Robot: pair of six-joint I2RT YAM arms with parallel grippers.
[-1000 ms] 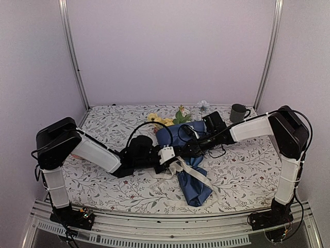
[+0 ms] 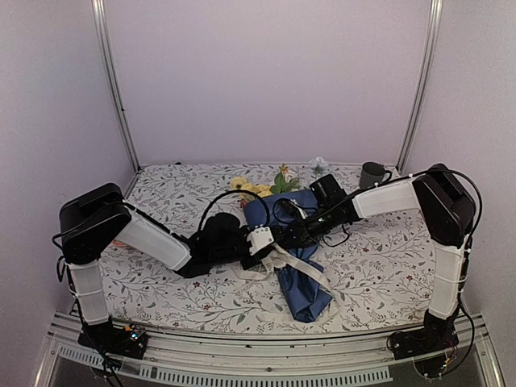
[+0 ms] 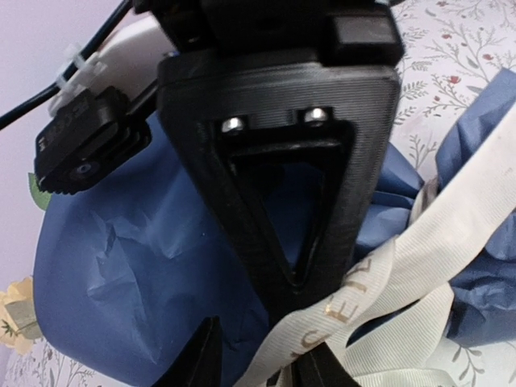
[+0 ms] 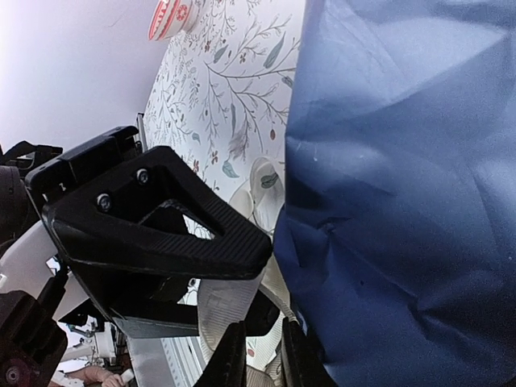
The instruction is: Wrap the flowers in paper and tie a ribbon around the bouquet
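Observation:
The bouquet lies in blue wrapping (image 2: 302, 290), its yellow flowers (image 2: 240, 184) and green leaves at the far end. A white ribbon (image 2: 318, 276) with gold lettering crosses the wrapping's narrow middle. My left gripper is partly open there; in its wrist view the ribbon (image 3: 367, 294) runs across its fingers. Close against it, my right gripper has its fingertips a little apart beside the wrapping (image 4: 403, 210). In the right wrist view, ribbon (image 4: 226, 302) loops at the left gripper's fingers. The two grippers overlap from above and hide the ribbon's crossing.
A dark mug (image 2: 372, 175) stands at the back right. A white flower (image 2: 318, 164) shows beyond the wrapping. A red-patterned bowl (image 4: 172, 16) sits at the left side. The patterned cloth (image 2: 383, 274) on the right is clear.
My right arm has shifted slightly to the left, toward the left gripper. The left arm and the bouquet look nearly unmoved.

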